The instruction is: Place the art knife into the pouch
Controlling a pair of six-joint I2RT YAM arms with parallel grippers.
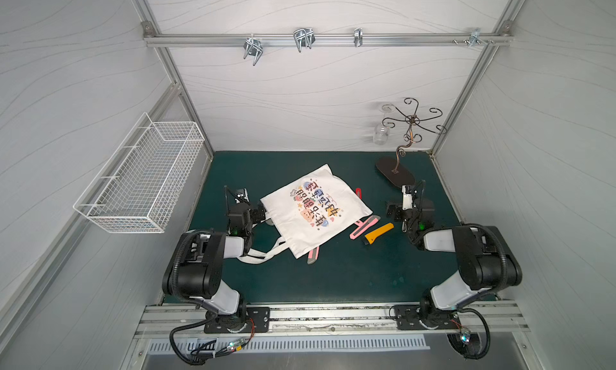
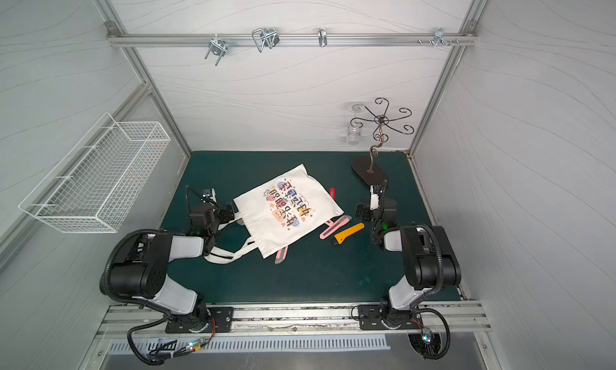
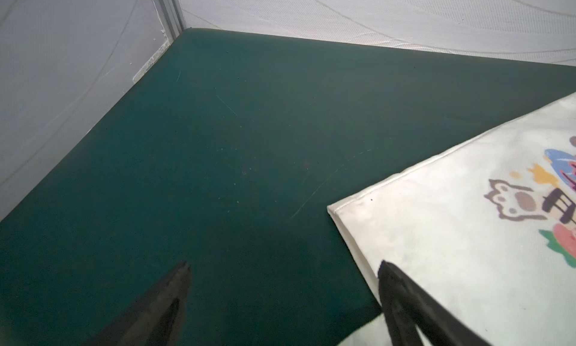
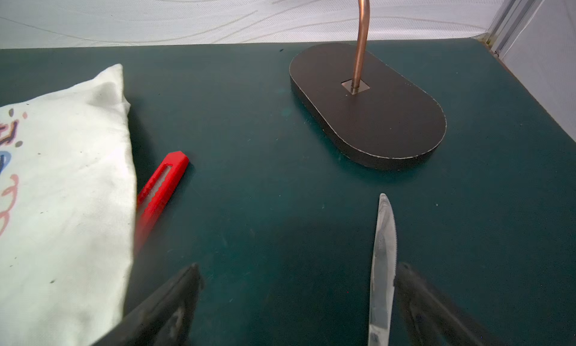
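The white printed pouch [image 1: 308, 209] lies flat at mid-table with its straps toward the lower left. Cutters lie around it: red [image 4: 157, 196] partly under its right edge, pink [image 1: 364, 226] at the right, another pink [image 2: 280, 255] below, yellow [image 1: 378, 232] beside. A silver table knife [image 4: 382, 262] lies before my right gripper. Both grippers stand open and empty, the left [image 3: 284, 274] at the pouch's left corner, the right beyond its right side.
A metal scroll stand [image 4: 367, 118] occupies the back right. A white wire basket [image 1: 115, 222] hangs on the left wall. The back left and front of the table are clear.
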